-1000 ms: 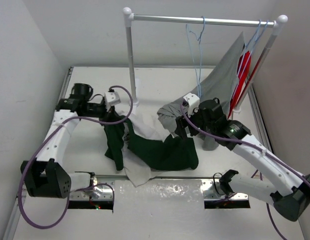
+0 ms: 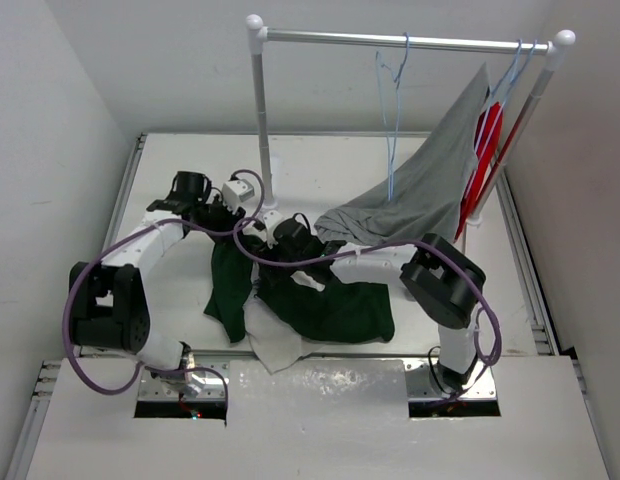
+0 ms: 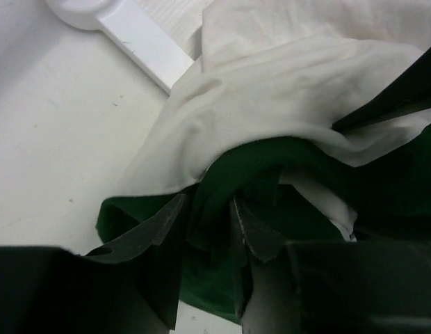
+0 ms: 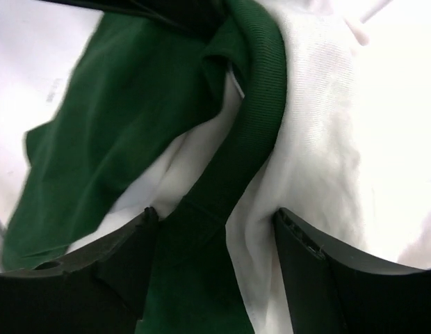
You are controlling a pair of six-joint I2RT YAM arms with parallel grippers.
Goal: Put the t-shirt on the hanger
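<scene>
A green and white t-shirt [image 2: 340, 310] lies crumpled on the table below the rack. My left gripper is down in a green fold beside white fabric, its fingers part open around the cloth. My right gripper is also down on the shirt, fingers apart with a green band and white fabric between them. In the top view both grippers are close together at the shirt's upper left, their tips partly hidden by the arms. Blue hangers [image 2: 394, 120] hang from the rail above.
The rack's left post [image 2: 261, 110] stands just behind my grippers. A grey cloth [image 2: 420, 180] and a red one [image 2: 482, 150] hang at the right. The table [image 2: 165, 320] is bare at the left.
My right arm has swept left from over the grey cloth down onto the shirt, beside the left gripper. My left arm has moved slightly inward and toward the back.
</scene>
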